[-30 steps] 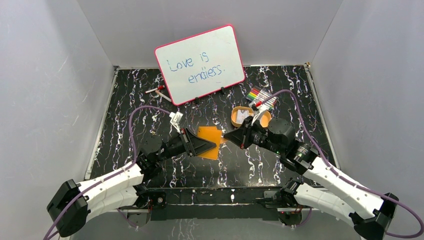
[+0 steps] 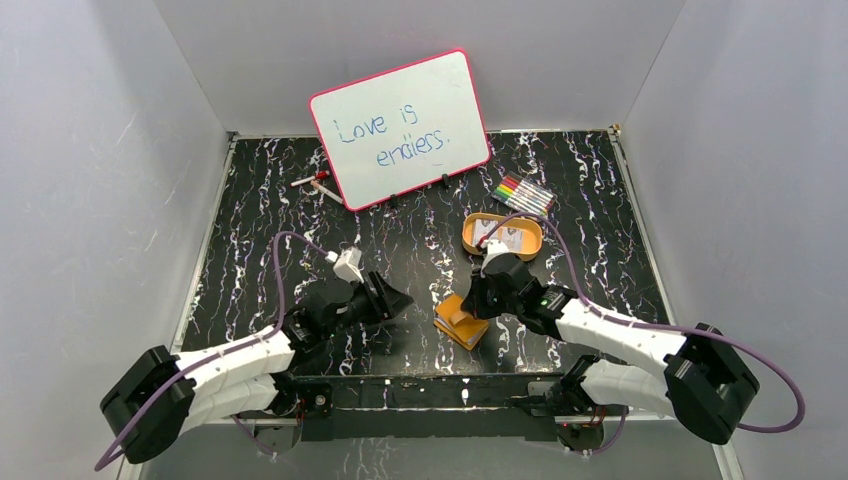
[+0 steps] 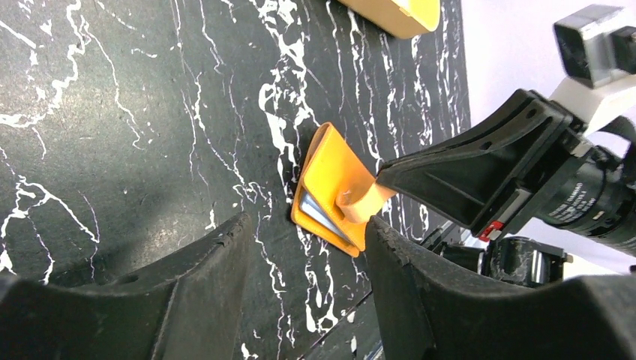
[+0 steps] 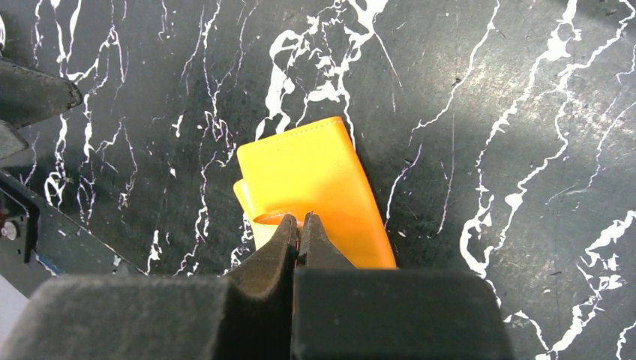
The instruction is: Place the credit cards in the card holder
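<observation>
The orange card holder [image 2: 452,306] lies folded on the dark marbled table near the front middle. My right gripper [image 2: 474,308] reaches down over it. In the right wrist view its fingertips [image 4: 315,232] are shut on a piece of the holder's orange flap, which bulges up at the pinch. Between the holder's leaves a silvery-white strip [image 3: 319,214] shows in the left wrist view; whether it is a card I cannot tell. My left gripper [image 2: 404,300] stands open to the left of the holder, empty and apart from it. White cards [image 2: 487,230] lie in the yellow box.
The yellow box [image 2: 537,240] stands behind the right gripper. Colored markers [image 2: 524,194] lie behind it, and a whiteboard [image 2: 400,130] leans at the back. The left half of the table is mostly clear.
One second ago the left gripper held the holder raised. A second ago it was between the two grippers; now it is folded over on the table, with the right gripper lower and on it.
</observation>
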